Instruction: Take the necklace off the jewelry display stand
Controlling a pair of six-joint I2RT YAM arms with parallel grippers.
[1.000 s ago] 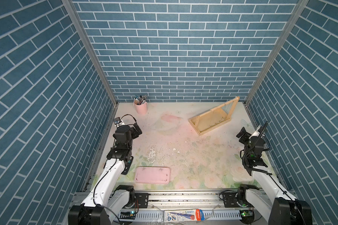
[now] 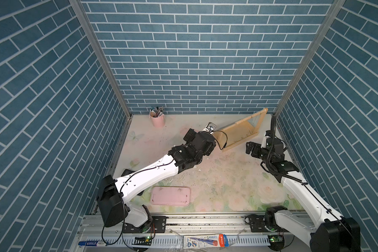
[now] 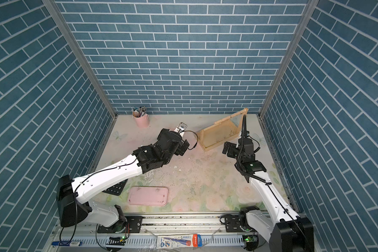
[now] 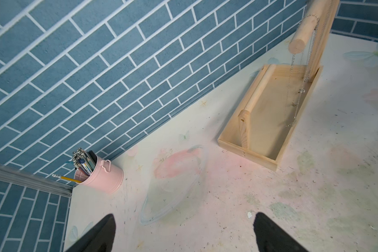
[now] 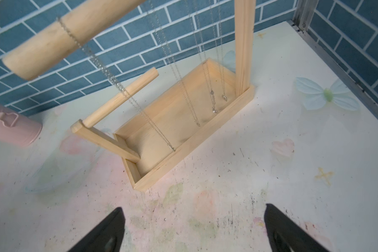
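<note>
A wooden jewelry stand [image 2: 239, 131] with a tray base and round bars stands at the back right of the table. Several thin silver necklaces [image 5: 110, 76] hang from its upper bar [image 5: 77, 31], their lower ends reaching down by the tray [image 5: 172, 170]. In the left wrist view, chains [image 4: 292, 67] hang near the end of that bar too. My left gripper is open and empty, over the table to the left of the stand. Open and empty as well, my right gripper is in front of the stand's right part, apart from the chains.
A pink bucket of pens [image 2: 158, 120] stands at the back left. Near the front lies a pink tray [image 2: 170, 195], with a black object [image 3: 115, 187] to its left. The front middle and right of the table are clear.
My left arm has swung from the left side toward the middle, close to the stand. The right arm has moved leftward, nearer the stand. The stand stays in place.
</note>
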